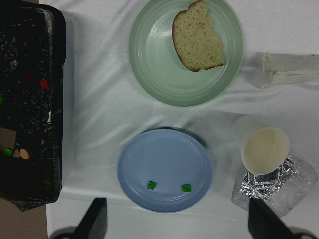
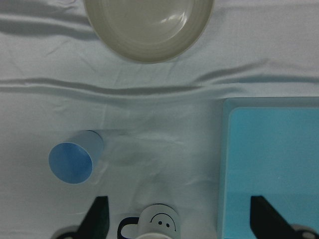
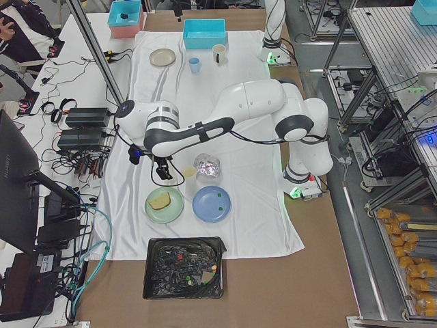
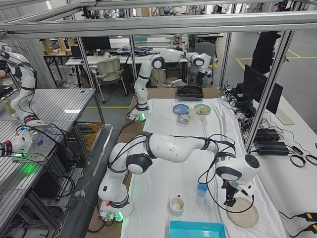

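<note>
My left gripper (image 3: 162,171) hangs over the white cloth near the green plate (image 1: 149,59), which holds a slice of bread (image 1: 197,37). In the left wrist view it stands open, nothing between its fingers, above a blue plate (image 1: 164,164) with two green cubes, a cream cup (image 1: 261,149), a foil packet (image 1: 299,184) and a rolled wrapper (image 1: 291,67). My right gripper (image 4: 230,198) stands open at the other end, above a beige plate (image 2: 149,25), a blue cup (image 2: 72,162), a smiley mug (image 2: 157,221) and a cyan bin (image 2: 269,154).
A black tray (image 3: 183,268) with small coloured pieces lies beyond the plates at the cloth's end. Monitors and cabled equipment crowd the side table. The middle of the cloth is clear beneath the long white arm.
</note>
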